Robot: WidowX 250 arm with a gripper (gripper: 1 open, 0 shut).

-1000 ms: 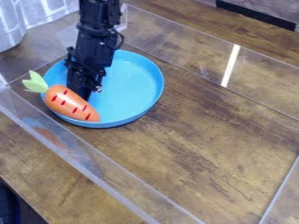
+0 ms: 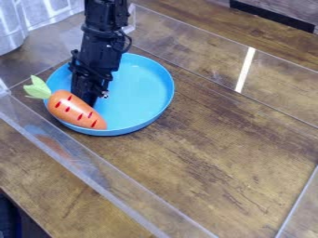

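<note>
A blue round plate (image 2: 139, 100) lies at the left of the wooden table, with an orange toy carrot (image 2: 77, 112) with a pale green top lying on its front left part, the leaves reaching past the rim. The black gripper (image 2: 89, 91) comes down from the top into the plate, its lower end right behind the carrot. Its fingers are dark and overlap, so I cannot make out whether anything is between them.
A clear plastic wall runs along the left and near side of the plate. The wooden surface (image 2: 230, 149) to the right is bare, with a white strip (image 2: 245, 70) further back.
</note>
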